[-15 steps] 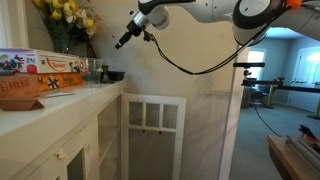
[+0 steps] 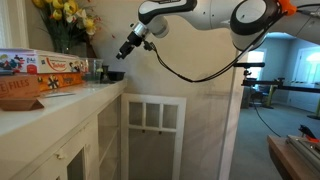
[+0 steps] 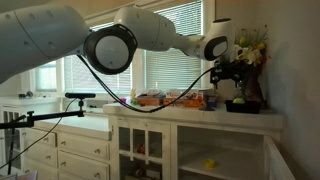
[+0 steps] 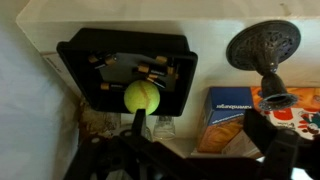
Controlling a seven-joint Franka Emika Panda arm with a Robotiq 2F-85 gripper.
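Above the far end of the white counter hangs my gripper (image 2: 124,50), clear of everything beneath it. In the wrist view its two dark fingers (image 4: 136,157) stand wide apart, with no object between them. A black tray (image 4: 125,42) lies ahead of the left finger; it holds a yellow-green ball (image 4: 142,95) and several small brown-and-black pieces. Exterior view 2 shows the black tray (image 3: 242,106) under the gripper, close to the flowers.
A dark metal stand (image 4: 264,47) and a blue box (image 4: 226,104) lie right of the tray. Orange boxes (image 2: 40,82) line the counter (image 2: 85,98). Yellow flowers (image 2: 68,14) rise behind; a glass cup (image 2: 94,70) stands near the tray. Below, an open cabinet door (image 2: 153,128) juts out.
My gripper has come down slightly and the arm has shifted a little to the left and down in exterior view 1. The counter objects stay where they were.
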